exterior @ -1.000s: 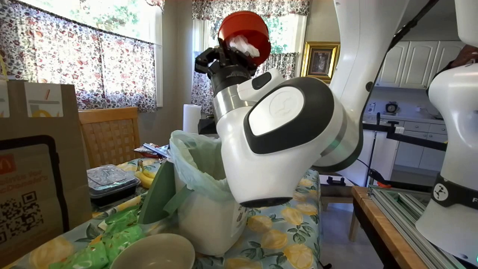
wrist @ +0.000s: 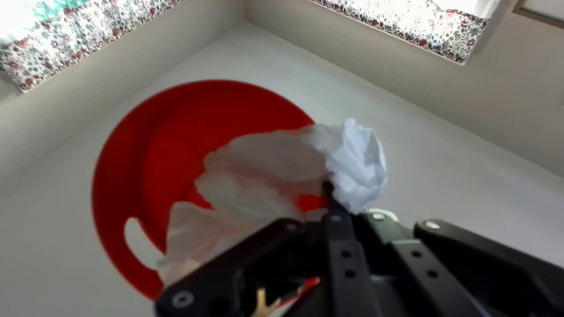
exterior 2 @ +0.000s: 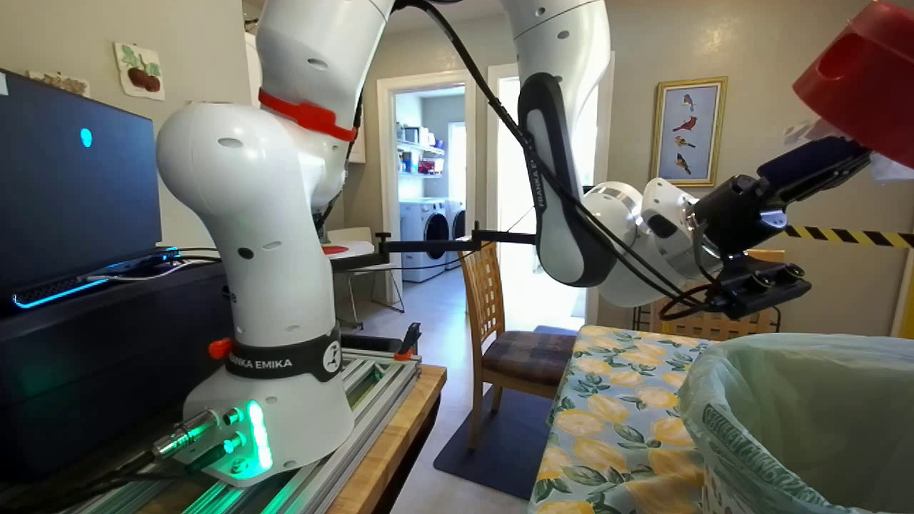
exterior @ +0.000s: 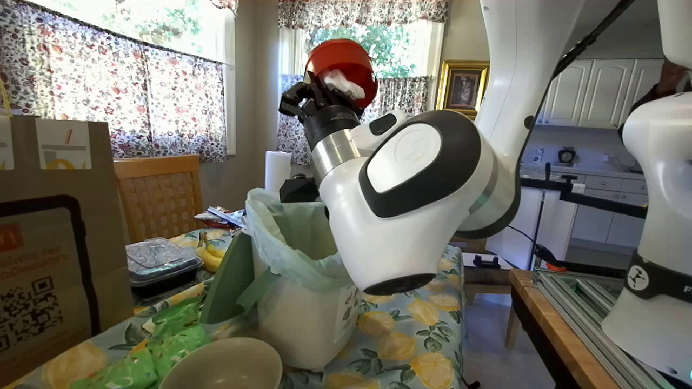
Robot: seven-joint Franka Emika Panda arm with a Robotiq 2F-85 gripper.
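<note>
A red round container with a slot in its rim is held up in the air, tipped on its side. Crumpled white tissue lies in its mouth, and part of it bunches over the fingertips in the wrist view. My gripper is shut, its fingers close together at the container's thin edge; the tissue hides the exact contact. In exterior view 2 the container is cut off by the frame. Below stands a white bin lined with a pale green bag, its mouth open.
A beige bowl, green packets, a black takeaway box, bananas and a tall paper bag crowd the table beside the bin. Toward the robot base the tablecloth is clear.
My gripper and the red container have come down and slightly left in exterior view 1, with the wrist turned a little. The tissue is still in the container.
</note>
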